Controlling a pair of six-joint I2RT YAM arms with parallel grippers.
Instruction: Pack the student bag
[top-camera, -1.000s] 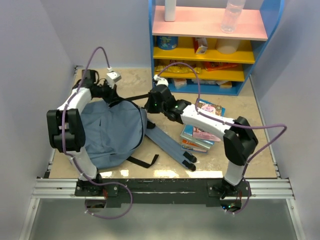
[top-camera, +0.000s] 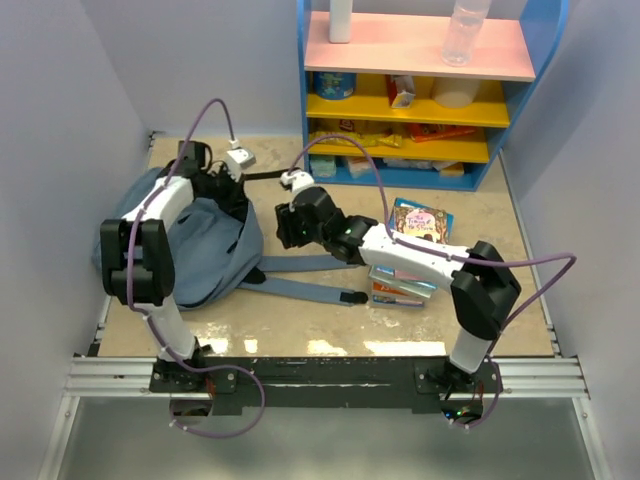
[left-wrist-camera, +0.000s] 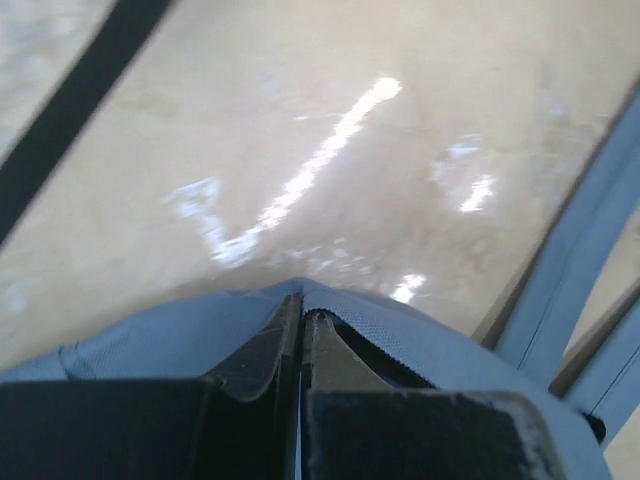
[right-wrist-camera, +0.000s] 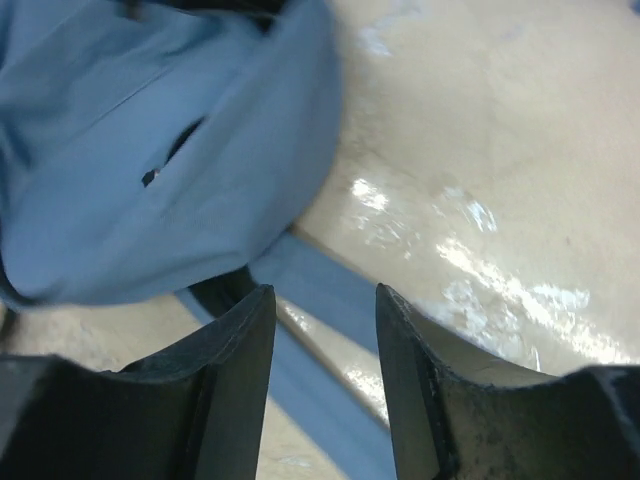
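The blue fabric bag slumps at the left of the floor, its right side raised into a fold. On the upper edge of that fold my left gripper is shut, with thin blue cloth running out from its fingertips. My right gripper hovers just right of the bag, fingers apart. Between its fingers, the right wrist view shows only a strap and floor. Two blue straps stretch from the bag toward the right. Books lie in piles, partly hidden under my right arm.
A blue shelf unit with yellow and pink boards stands at the back, holding several items, including a clear bottle. A black strap lies before it. Bare floor shows in front of the straps.
My left gripper came right and toward the front. The bag's straps now lie straighter across. My right gripper moved slightly left.
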